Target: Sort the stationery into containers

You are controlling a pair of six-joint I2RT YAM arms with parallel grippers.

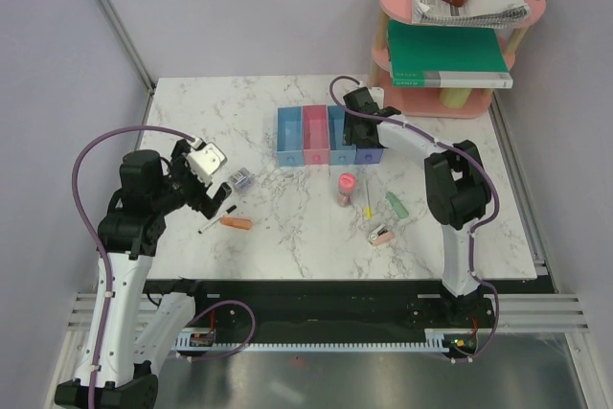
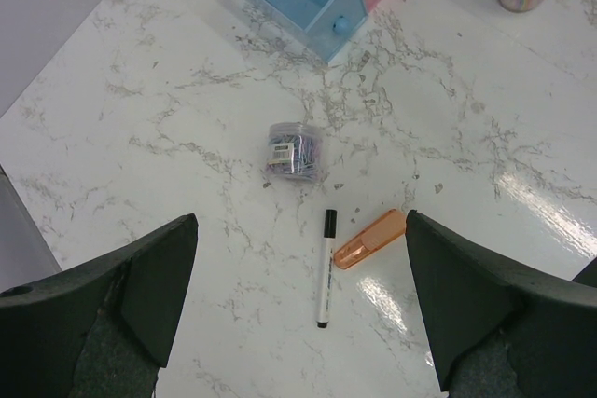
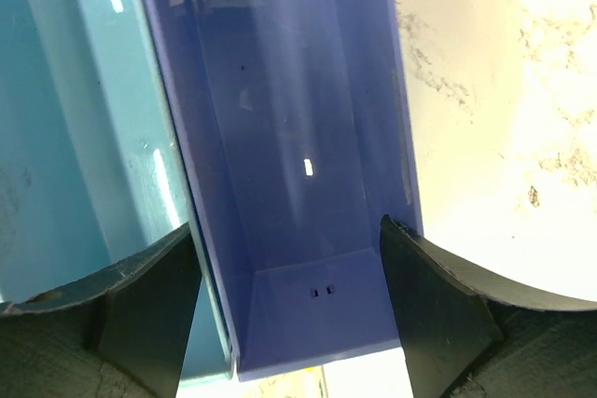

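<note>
Four joined bins, blue (image 1: pixel 289 136), pink (image 1: pixel 315 136), blue (image 1: pixel 337 141) and dark blue (image 3: pixel 289 137), stand at the back middle. My right gripper is part open over the dark blue bin, fingers at its side walls; that bin looks empty. My left gripper hangs open at the left above a clip jar (image 2: pixel 295 151), a marker (image 2: pixel 326 286) and an orange object (image 2: pixel 368 240). A pink-topped cup (image 1: pixel 347 189), yellow pen (image 1: pixel 368 203), green item (image 1: pixel 397 205) and small pink-and-silver pieces (image 1: pixel 381 237) lie right of centre.
A tiered pink shelf (image 1: pixel 431 102) with folders and a newspaper (image 1: pixel 465 7) stands at the back right. The front middle and back left of the table are clear.
</note>
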